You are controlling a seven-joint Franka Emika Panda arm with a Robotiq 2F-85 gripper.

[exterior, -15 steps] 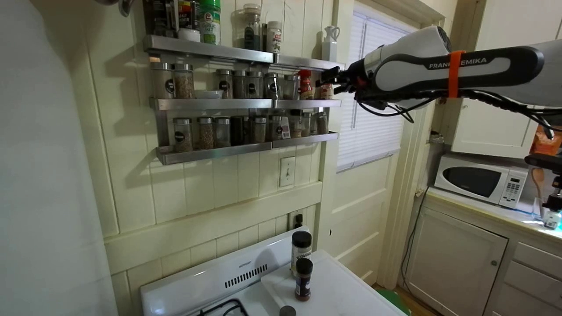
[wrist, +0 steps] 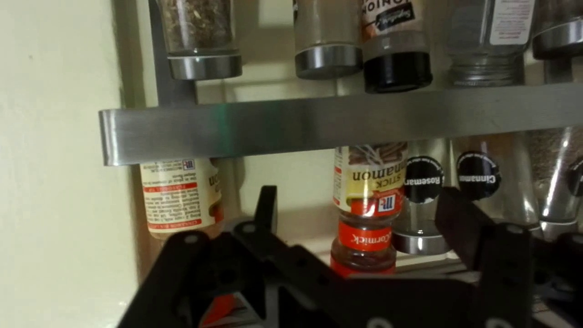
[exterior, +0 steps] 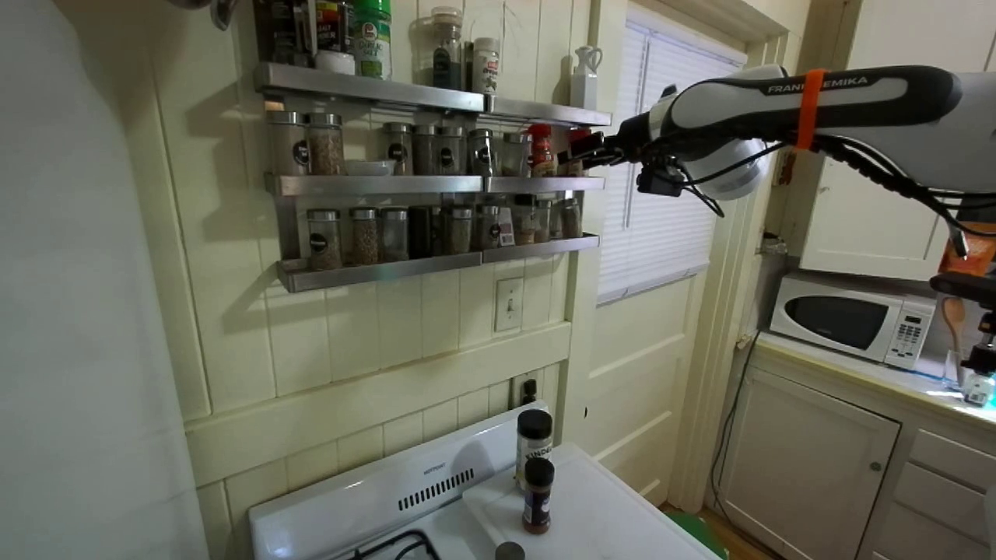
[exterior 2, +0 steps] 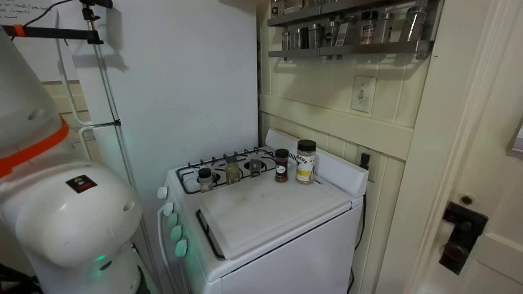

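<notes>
A McCormick cinnamon stick bottle (wrist: 367,238) with a red neck band stands on the middle shelf, upside down in the wrist view. My gripper is in front of the shelf with its fingers spread apart, one to each side of that bottle in the picture. Whether the bottle lies between the fingers in depth, I cannot tell. A second bottle (wrist: 180,202) with a red-and-yellow label stands at the shelf's end. In exterior view 1 the gripper (exterior: 580,152) is at the right end of the middle shelf, beside the red-topped bottle (exterior: 542,152).
Close beside the cinnamon stick bottle are the Rosemary jar (wrist: 421,180) and the Cinnamon jar (wrist: 481,177). A metal shelf rail (wrist: 328,123) crosses the wrist view. Below, the stove (exterior 2: 274,210) bears several spice bottles; its white cover has a broad clear area.
The arm has rolled and tilted at the wrist, and the gripper has dropped slightly. It now covers more of the bottle at the shelf's end. The bottles look unmoved.
</notes>
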